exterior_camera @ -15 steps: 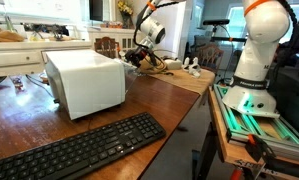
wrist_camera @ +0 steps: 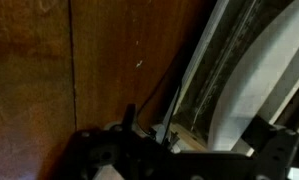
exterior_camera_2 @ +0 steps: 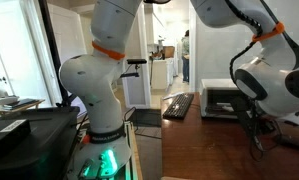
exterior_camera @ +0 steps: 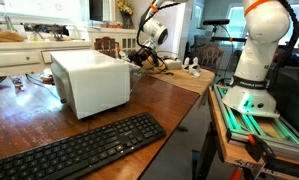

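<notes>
A white box-shaped appliance [exterior_camera: 92,82] stands on the wooden table, its front turned away from exterior view 1. Exterior view 2 shows my arm in front of it, with the dark gripper [exterior_camera_2: 254,125] low over the tabletop. In the wrist view the gripper is open, its dark fingers wide apart at the bottom. A pale curved part [wrist_camera: 251,88], very near the lens, reaches down between them, and the right fingertip overlaps it. Whether that finger touches it, I cannot tell.
A black keyboard [exterior_camera: 77,150] lies near the table edge. Beyond a gap on the right stands the base of my arm [exterior_camera: 254,75] on its own bench. Clear brown tabletop [exterior_camera_2: 194,145] extends left of my gripper in exterior view 2.
Compared with a second ago, the white appliance sits slightly farther right in exterior view 1, and my arm's end is a little lower.
</notes>
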